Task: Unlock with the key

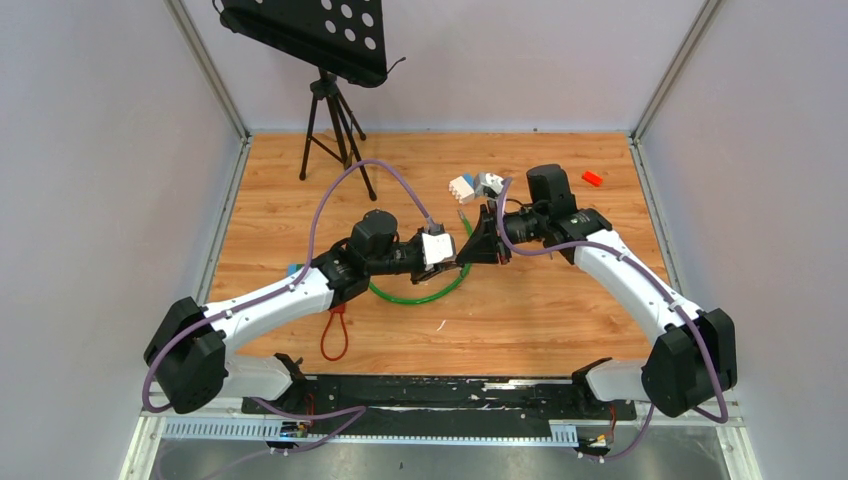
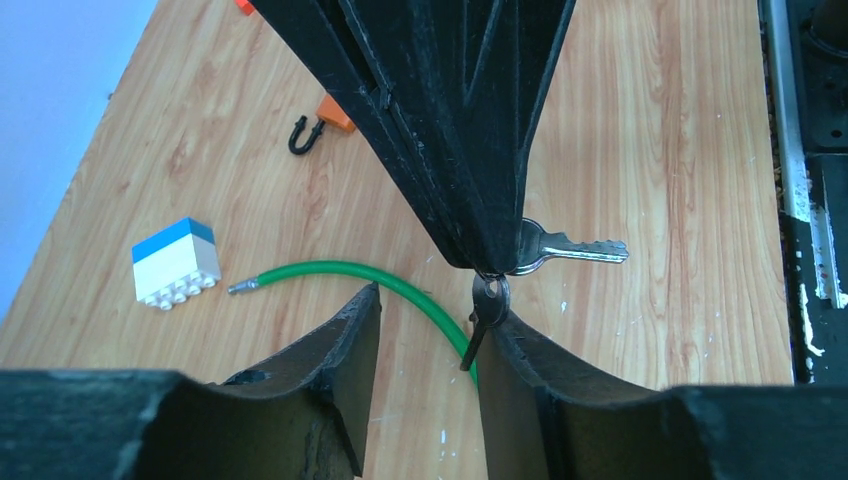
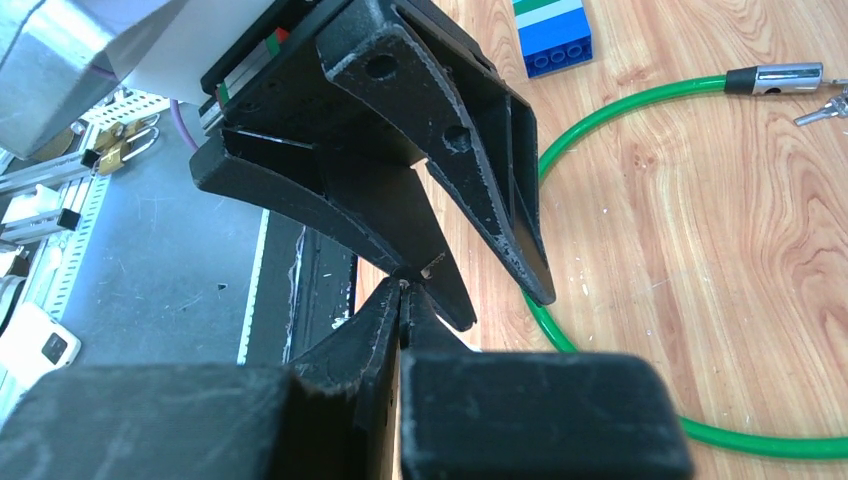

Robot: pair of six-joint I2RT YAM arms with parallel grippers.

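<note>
Two silver keys show in the left wrist view at the tip of my right gripper, which is shut on them. One key (image 2: 585, 249) points right; the other key (image 2: 490, 300) hangs down beside a finger (image 2: 520, 365) of my left gripper. That gripper stands open around the hanging key's level, a gap between its fingers. In the right wrist view my right gripper is closed, its keys hidden. The green cable lock (image 3: 640, 98) lies on the table below, its metal lock cylinder (image 3: 788, 78) at the right edge with another key (image 3: 822, 112) by it.
A blue-and-white block (image 2: 175, 262) and an orange piece with a black hook (image 2: 337, 113) lie on the table. A red block (image 1: 592, 178) is at the far right, a red loop (image 1: 335, 335) near the front left. The music stand (image 1: 335, 110) rises behind; the front right is free.
</note>
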